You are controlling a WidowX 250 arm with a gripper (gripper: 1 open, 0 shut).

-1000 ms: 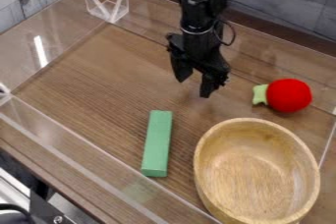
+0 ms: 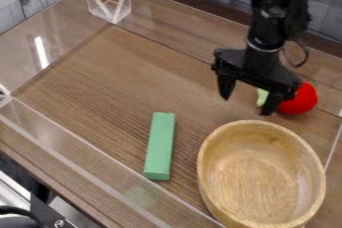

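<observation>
My black gripper [image 2: 251, 92] hangs low at the right of the table, its right finger in front of a pale green and red object, the red part [image 2: 301, 98] showing to the right behind it. Whether the fingers touch it or are open or shut I cannot tell.
A beige bowl [image 2: 261, 177] fills the lower right. A green block [image 2: 159, 144] lies left of it. A clear plastic holder [image 2: 110, 4] stands at the back left. The left of the wooden table [image 2: 87, 87] is clear.
My arm and gripper have moved right, from open table to over the red and green object, now partly hiding it. The other things have not moved.
</observation>
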